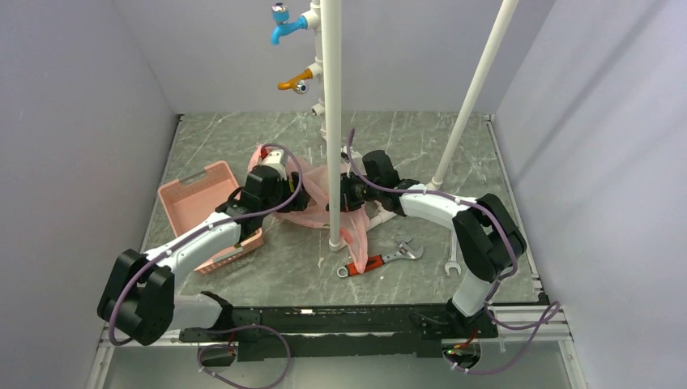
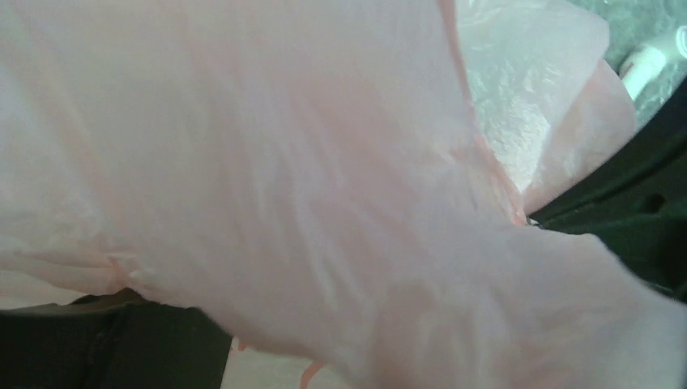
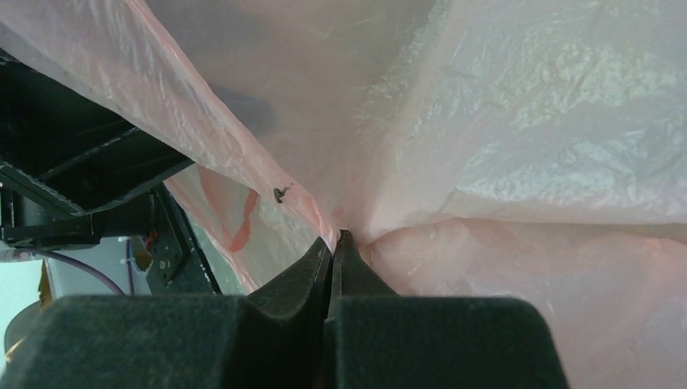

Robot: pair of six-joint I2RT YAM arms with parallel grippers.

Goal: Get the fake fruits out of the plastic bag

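Note:
The pink plastic bag point(image 1: 311, 212) lies crumpled in the middle of the floor, behind the white post. At its left side stands my left gripper point(image 1: 296, 201). In the left wrist view its fingers point(image 2: 105, 344) are spread apart, with bag film draped across and in front of them, so what lies beyond is hidden. My right gripper is shut on a gathered edge of the bag, and the film stretches away from its fingertips. No fruit can be clearly made out inside the bag.
A pink basket point(image 1: 194, 198) stands at the left, partly covered by my left arm. The white post point(image 1: 334, 121) rises between the grippers. An adjustable wrench point(image 1: 379, 262) lies in front, a spanner point(image 1: 453, 258) at the right. Taps point(image 1: 293, 26) are at the back.

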